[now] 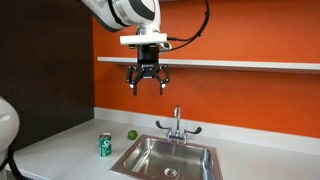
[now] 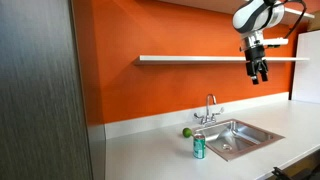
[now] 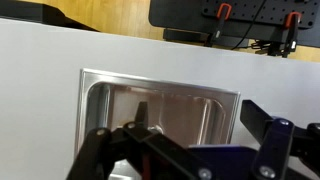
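Observation:
My gripper point(image 1: 148, 90) hangs high above the counter, its two fingers spread apart with nothing visible between them. In exterior view 2 the gripper point(image 2: 258, 78) is at the upper right, well clear of the counter. A green can point(image 1: 105, 145) stands upright on the counter left of the sink point(image 1: 132, 163). Behind it, close to the sink's back left corner, sits a small round green fruit point(image 1: 132, 134). Both the can point(image 2: 199, 147) and the fruit point(image 2: 187, 132) also show in exterior view 2. Under the open gripper in the wrist view lies the sink point(image 3: 160, 82).
A faucet point(image 1: 178, 122) with two handles rises behind the sink. A white shelf point(image 2: 180, 59) runs along the orange wall above. At the left stands a tall dark panel point(image 1: 45, 60). Counter point(image 2: 150, 155) left of the can is clear.

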